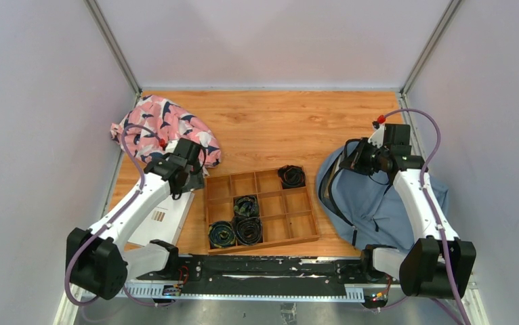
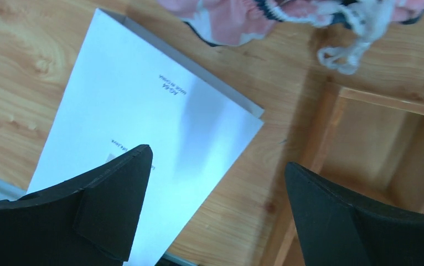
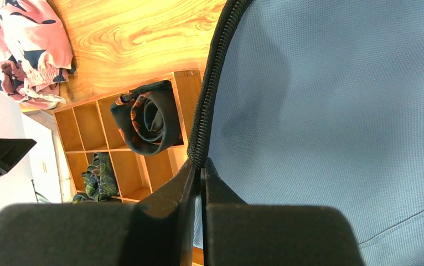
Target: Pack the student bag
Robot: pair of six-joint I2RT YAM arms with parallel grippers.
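My open left gripper is above a white book or folder (image 1: 158,223), lying at the left of the table. The pink patterned cloth bag (image 1: 158,125) lies behind it. On the right, the blue backpack (image 1: 396,213) lies with its zipped opening parted; my right gripper is shut at the black zipper edge (image 3: 215,66), which runs up from its fingertips. Dark rolled cloth items (image 1: 248,231) sit in several compartments of the wooden organizer (image 1: 314,237).
The table (image 1: 263,128) is clear at the back middle. The organizer stands between the white book and the backpack, close to both. Walls border the table at back and sides.
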